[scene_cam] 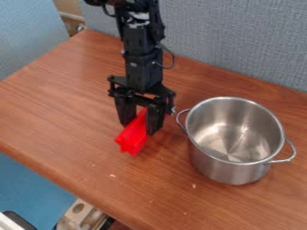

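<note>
My black gripper (143,111) points down at the middle of the wooden table (66,108), shut on a red block (132,136). The block's lower part shows below the fingers, tilted, and its upper part is partly hidden by them. A steel pot (234,144) with two side handles stands just to the right of the gripper.
The table is clear to the left and in front. A grey padded wall (240,40) runs along the back. A blue surface lies beyond the table's left edges.
</note>
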